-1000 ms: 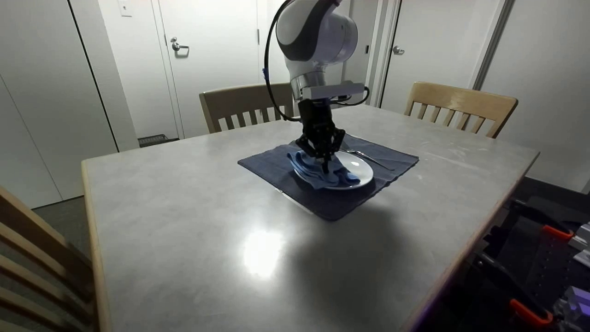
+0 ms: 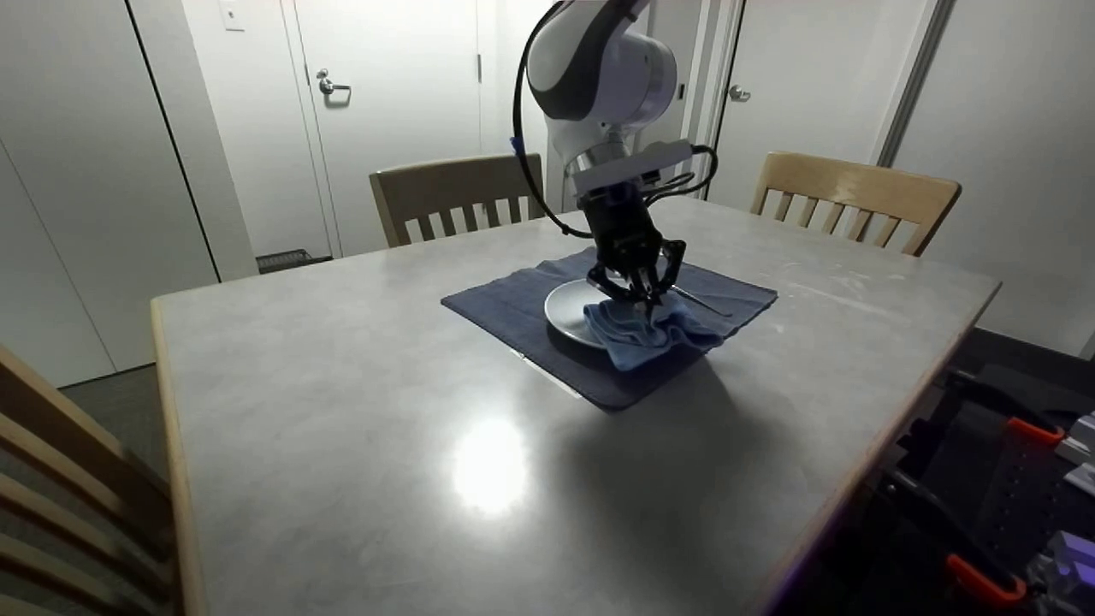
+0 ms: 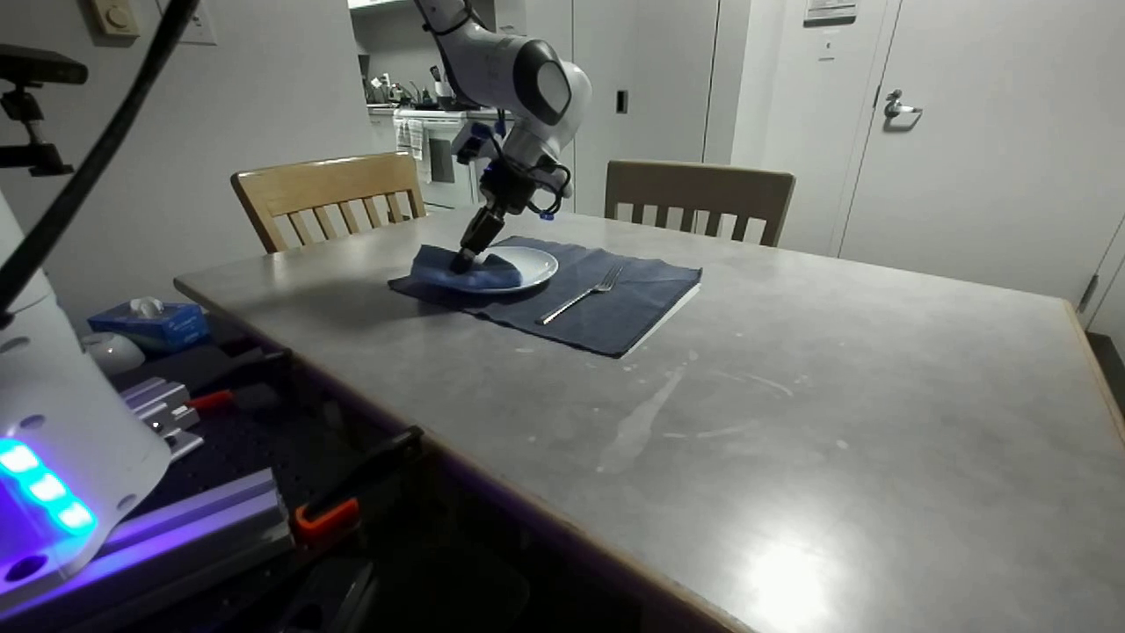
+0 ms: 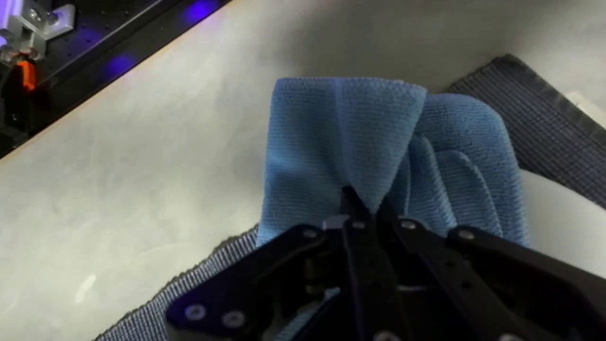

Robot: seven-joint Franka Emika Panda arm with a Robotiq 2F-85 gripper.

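Note:
A folded blue cloth [image 4: 341, 130] is pinched by my gripper, which is shut on it. In the first exterior view the cloth [image 2: 631, 344] covers the right and front part of a white plate [image 2: 566, 308] and hangs past its rim. The gripper [image 2: 648, 303] is low over the plate, tilted. From the second exterior view, the cloth [image 3: 427, 264] lies at the plate's left side, with bare plate [image 3: 533, 264] showing to the right. Fabric hides the exact contact between cloth and plate.
The plate stands on a dark blue placemat [image 3: 643, 280]. A fork [image 3: 585, 299] lies on the mat beside the plate. Most of the grey table [image 2: 339, 411] is clear. Wooden chairs [image 2: 852, 185] stand around it.
My gripper has moved to the right in the first exterior view, carrying the cloth from the plate's left side to its right side. The plate's left part is now bare.

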